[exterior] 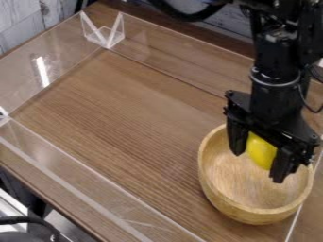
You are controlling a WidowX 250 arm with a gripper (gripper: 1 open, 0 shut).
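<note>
My black gripper (270, 142) reaches down from the upper right over a pale wooden bowl (247, 197) at the lower right. A yellow object (263, 151) sits between its fingers, low over the bowl's inside. Whether the fingers grip it, and whether it rests on the bowl, I cannot tell.
The wooden table (113, 123) is mostly bare to the left of the bowl. A clear plastic holder (105, 28) stands at the back left. Black cables lie at the lower left corner and along the top.
</note>
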